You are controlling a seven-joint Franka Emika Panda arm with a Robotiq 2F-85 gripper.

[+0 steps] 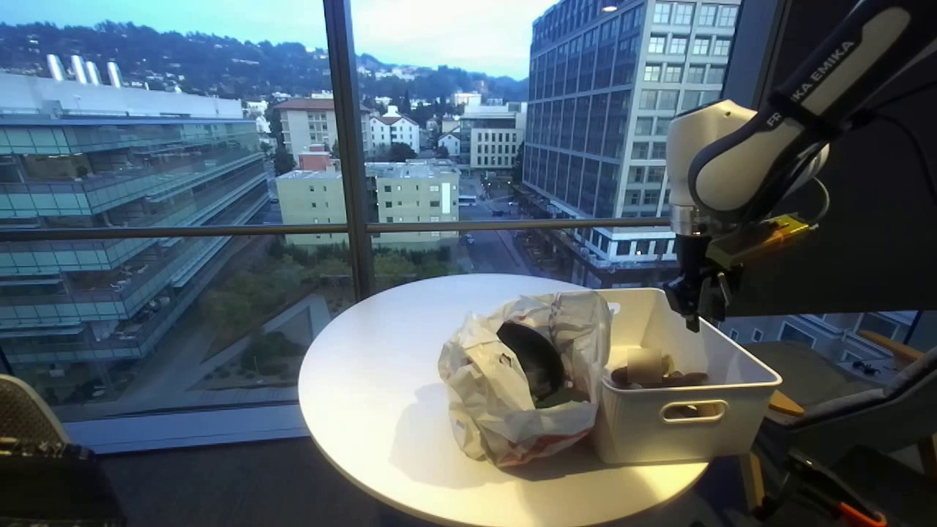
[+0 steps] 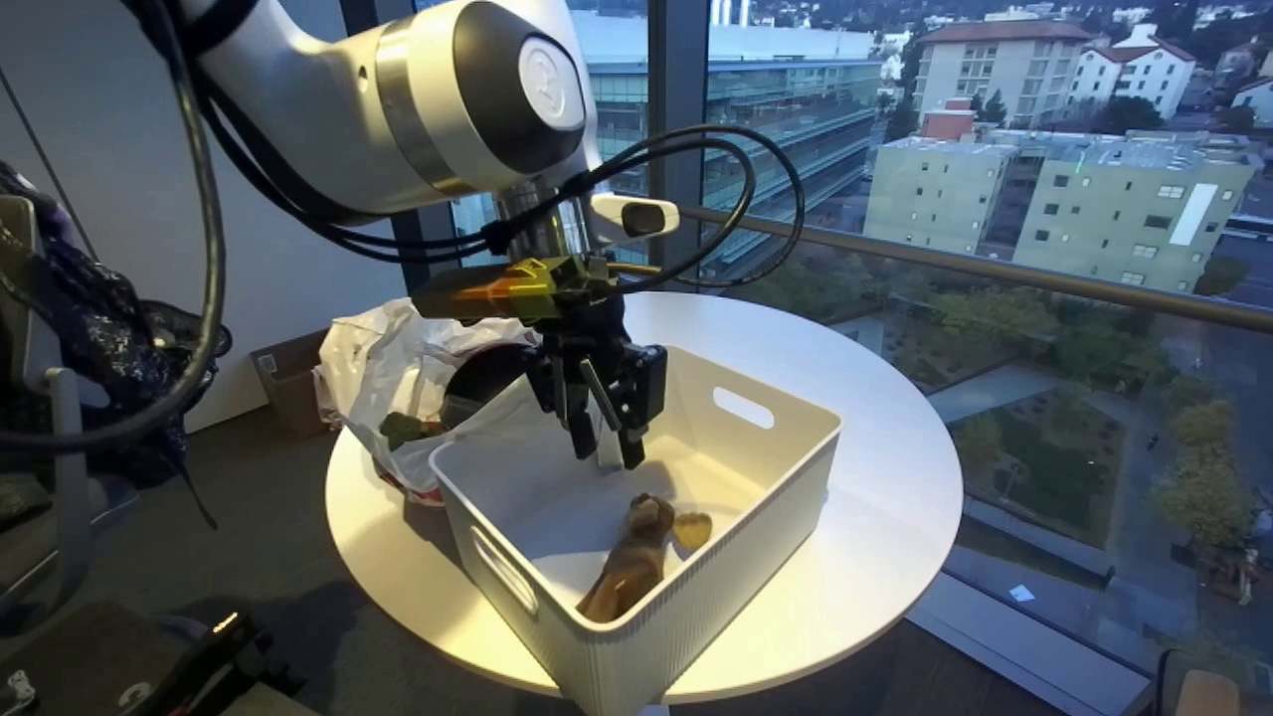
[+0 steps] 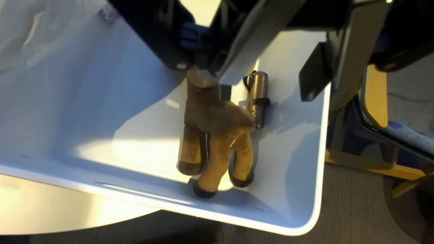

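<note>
A brown plush four-legged toy (image 3: 217, 116) lies in the white bin (image 2: 764, 501), its legs pointing toward one wall in the wrist view. From the second exterior view, the toy (image 2: 629, 561) rests near the handled end, clear of the fingertips. My gripper (image 2: 610, 448) hangs above it, at about the height of the bin's rim. A gap shows between its fingers, with nothing held there. Beside the toy in the wrist view is a small bronze-coloured cylinder (image 3: 259, 87) with a dark band.
A crumpled white plastic bag (image 1: 479, 413) holding a large dark object (image 1: 532, 360) stands against the bin. Both sit on a round white table (image 1: 378, 386), bare on the side away from the bin. A chair (image 1: 817, 378) stands beyond the bin.
</note>
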